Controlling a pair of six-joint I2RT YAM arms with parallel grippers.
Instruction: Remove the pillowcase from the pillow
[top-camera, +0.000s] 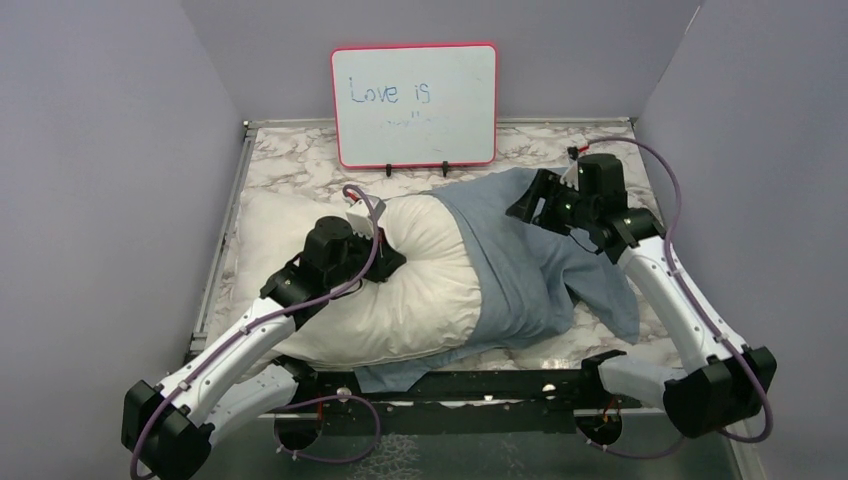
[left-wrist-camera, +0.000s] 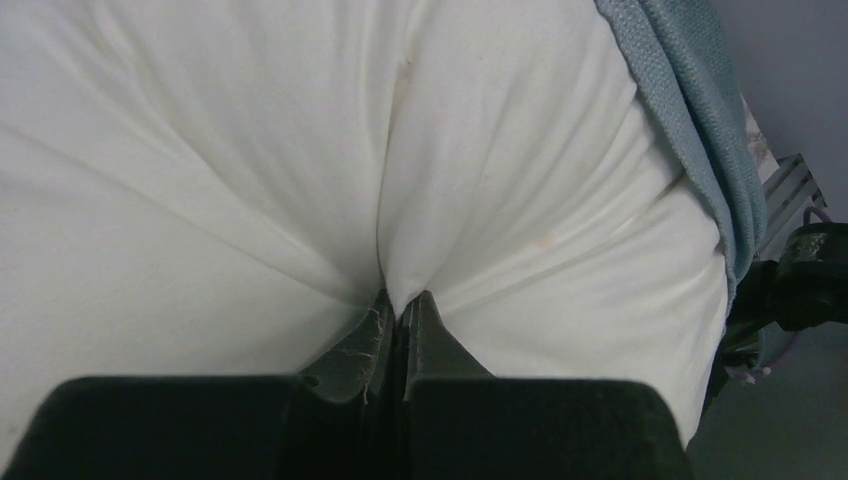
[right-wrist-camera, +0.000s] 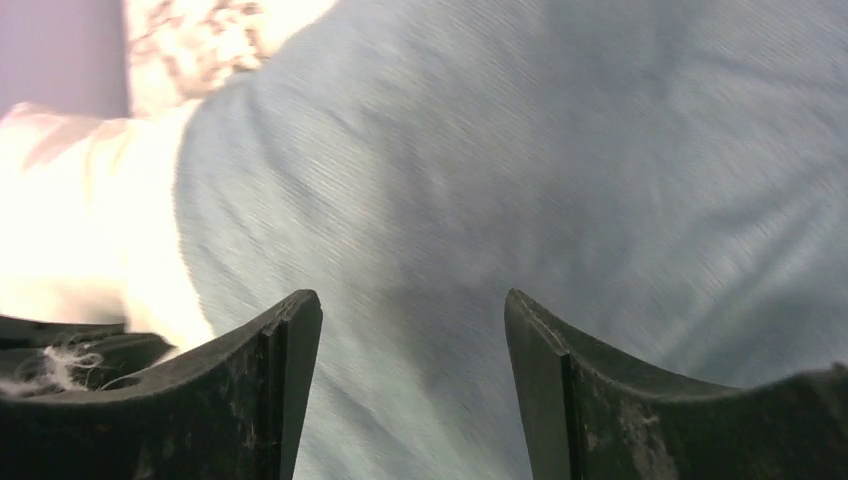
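Note:
A large white pillow (top-camera: 430, 290) lies across the left and middle of the table. The blue-grey pillowcase (top-camera: 520, 270) covers only its right end, and its loose part spreads limp over the table to the right. My left gripper is shut on a pinched fold of the pillow, with creases running out from the tips. Over the upper part of the pillowcase hangs my right gripper, its fingers (right-wrist-camera: 295, 345) wide apart and no cloth pinched between them. The pillow's end inside the case is hidden.
At the back of the table stands a whiteboard (top-camera: 415, 105) with a red frame and writing. Bare marble tabletop (top-camera: 560, 155) shows at the back and right. A black rail (top-camera: 450, 386) runs along the front edge, and grey walls close in the sides.

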